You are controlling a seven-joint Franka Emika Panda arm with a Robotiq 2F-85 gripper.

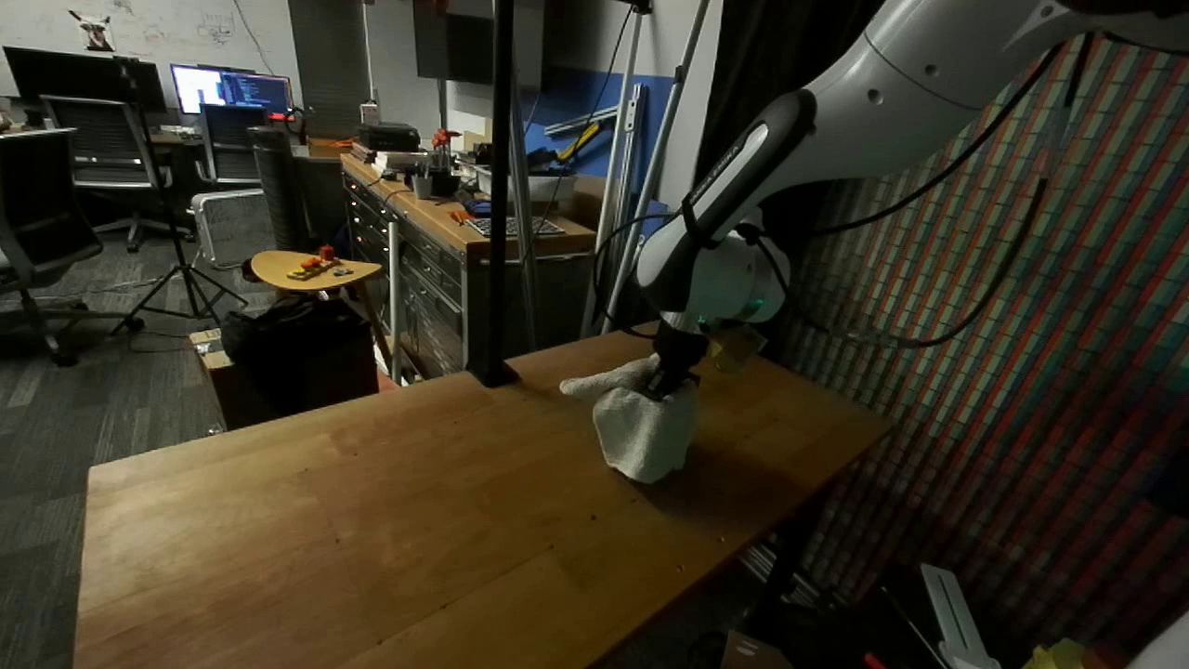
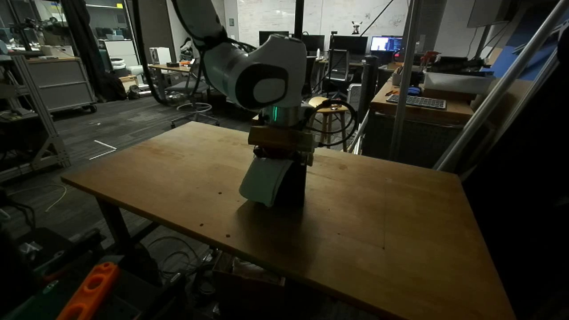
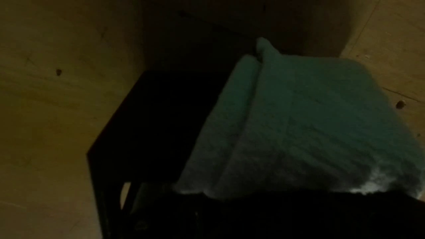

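A pale cloth (image 1: 644,433) hangs in folds over a dark box-like object on the table, below the arm. From the other side, the cloth (image 2: 265,180) drapes beside the black box (image 2: 292,187). My gripper (image 1: 666,386) points down at the top of the cloth, where it looks shut. Whether any cloth is pinched between its fingers cannot be made out. In the wrist view the folded cloth (image 3: 302,119) fills the right half, with the black box (image 3: 167,123) to its left. Darkness hides the fingertips there.
The wooden table (image 1: 368,513) is otherwise bare, with wide free room to the left in exterior view 1. A black upright post (image 1: 497,223) stands at its back edge. A patterned curtain (image 1: 1003,290) hangs beyond the right end.
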